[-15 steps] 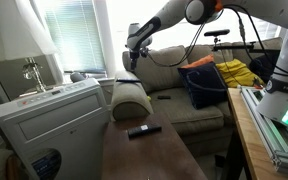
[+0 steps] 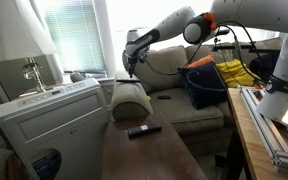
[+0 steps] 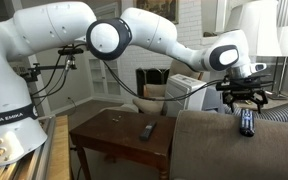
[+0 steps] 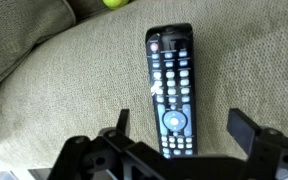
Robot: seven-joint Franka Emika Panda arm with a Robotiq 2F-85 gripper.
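Observation:
Beneath my gripper, a black remote (image 4: 171, 92) with rows of buttons and a blue-ringed pad lies on the beige sofa arm (image 4: 104, 80). The gripper stands open, one finger on either side of the remote's lower half and apart from it in the wrist view. From the second exterior view, the remote (image 3: 247, 123) rests over the front of the rounded sofa arm (image 3: 209, 135), with the gripper (image 3: 244, 103) just above it. The first exterior view shows the gripper (image 2: 132, 71) over the far sofa arm, its fingers too small to make out.
Another dark remote (image 2: 144, 130) lies on the brown wooden table (image 2: 149, 155). A further dark object (image 2: 164, 97) is on the sofa seat. Cushions (image 2: 204, 85) fill the sofa's right side, and a white cabinet (image 2: 59, 125) with a lamp (image 2: 24, 35) stands left.
In the first exterior view, the arm and gripper have come lower toward the sofa arm. The remotes and furniture look unmoved.

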